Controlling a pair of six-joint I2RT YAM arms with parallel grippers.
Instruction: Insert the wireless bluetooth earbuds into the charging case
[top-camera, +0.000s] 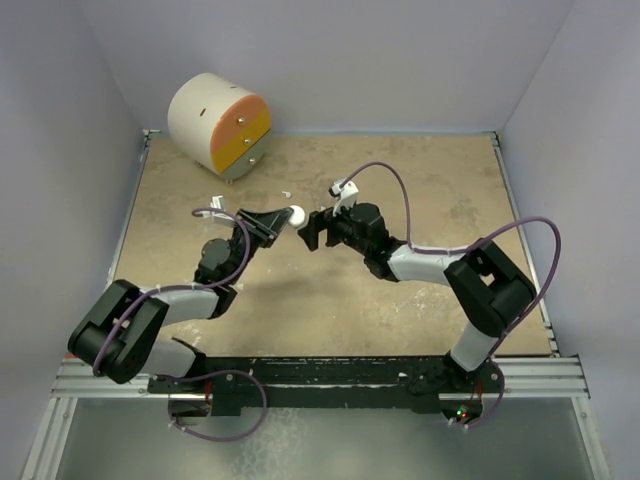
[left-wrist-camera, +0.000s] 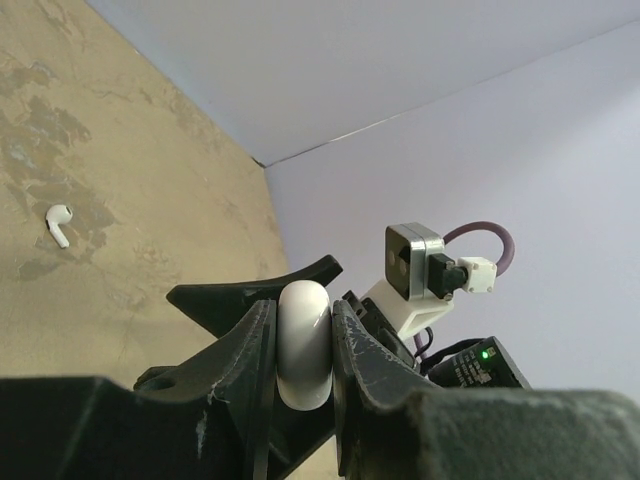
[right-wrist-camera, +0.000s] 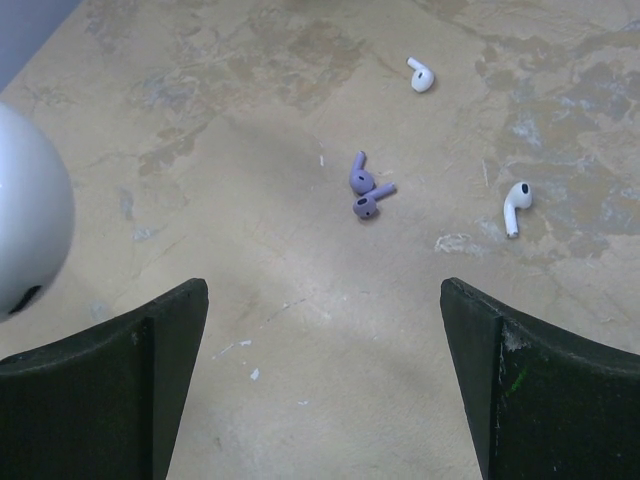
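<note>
A white charging case (top-camera: 296, 217) (left-wrist-camera: 304, 345) (right-wrist-camera: 25, 205) is clamped in my left gripper (top-camera: 283, 220), held in the air just left of my right gripper (top-camera: 322, 225), which is open with nothing between its fingers. In the right wrist view a white earbud (right-wrist-camera: 518, 205) lies at the right and another white earbud (right-wrist-camera: 422, 78) farther back. A pair of purple earbuds (right-wrist-camera: 362, 182) lies to the left of them. The left wrist view also shows one white earbud (left-wrist-camera: 58, 220) on the table.
A white cylindrical container (top-camera: 200, 120) with orange, yellow and grey-green drawers stands at the back left. The tan tabletop (top-camera: 420, 320) is mostly clear, bounded by pale walls at the back and sides.
</note>
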